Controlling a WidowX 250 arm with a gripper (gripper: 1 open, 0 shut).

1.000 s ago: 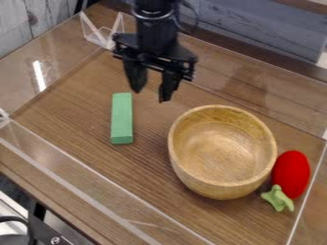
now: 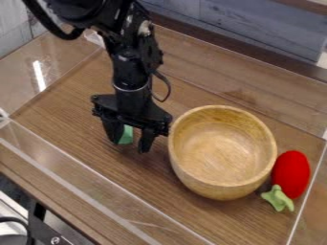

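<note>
My black gripper [image 2: 130, 130] is low over the wooden tabletop, with its fingers around the green block [image 2: 124, 134], which is mostly hidden behind them. Whether the fingers touch or grip the block is unclear.
A wooden bowl [image 2: 221, 149] sits just right of the gripper. A red object with a pale green top [image 2: 290, 174] lies at the far right. The table [image 2: 76, 162] is clear to the left and at the back right.
The gripper has come forward and down from the back of the table onto the green block, now largely covering it. The bowl and red object have not moved.
</note>
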